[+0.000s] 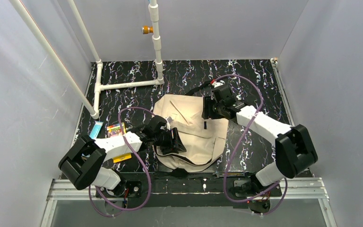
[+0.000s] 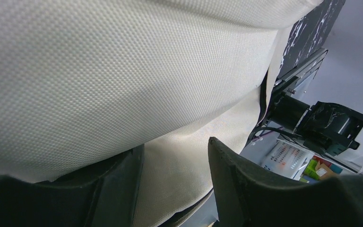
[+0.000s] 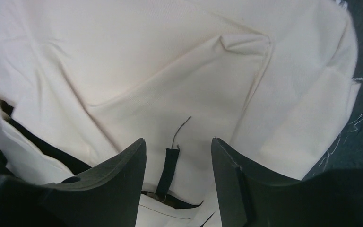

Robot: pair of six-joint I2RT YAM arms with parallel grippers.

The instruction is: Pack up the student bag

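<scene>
A cream fabric bag (image 1: pixel 194 132) lies flat in the middle of the table. Over its lower left part, near the dark opening, is my left gripper (image 1: pixel 172 144), its fingers (image 2: pixel 229 179) apart on either side of the cloth with nothing clearly held. My right gripper (image 1: pixel 208 109) is over the upper right of the bag, fingers (image 3: pixel 231 179) apart, a black strap tab on the fabric (image 3: pixel 169 168) below between them.
At the left lie a light blue pencil pack (image 1: pixel 96 128) and colourful boxes (image 1: pixel 122 156), partly behind the left arm. A white pipe frame (image 1: pixel 127 85) stands at the back left; the right side of the table is clear.
</scene>
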